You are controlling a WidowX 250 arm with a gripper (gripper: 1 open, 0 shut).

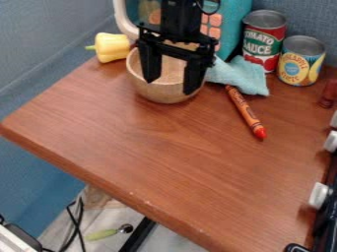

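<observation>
My black gripper (171, 69) hangs over a light wooden bowl (164, 91) at the back of the wooden table, its two fingers spread wide with the tips near the bowl's rim and inside. I cannot see anything held between them. Right of the bowl lie a light blue cloth (241, 76) and an orange crayon (246, 112).
A tomato can (262, 41), a yellow can (302, 61) and a dark red object (329, 94) stand at the back right. A yellow object (112, 47) sits back left. A black appliance (322, 202) edges the right. The front table (158, 157) is clear.
</observation>
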